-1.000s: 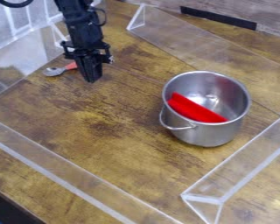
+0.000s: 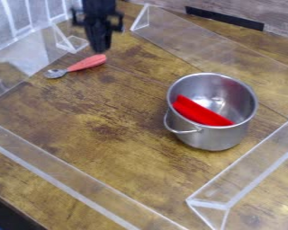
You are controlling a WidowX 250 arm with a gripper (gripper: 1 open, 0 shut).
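A spoon with an orange-red handle (image 2: 86, 63) and metal head lies on the wooden table (image 2: 104, 135) at the back left. Above it my dark gripper (image 2: 98, 43) is raised and blurred, apart from the spoon, so its fingers are hard to make out. On the right stands a steel pot (image 2: 211, 130) with a long red object (image 2: 200, 111) inside.
Clear plastic barriers edge the table on the left, at the back (image 2: 183, 36) and at the front right (image 2: 243, 180). The middle of the table is bare wood, and a clear plastic barrier runs across the front left.
My gripper has risen up and away from beside the spoon, uncovering its handle. The spoon and the pot look unmoved.
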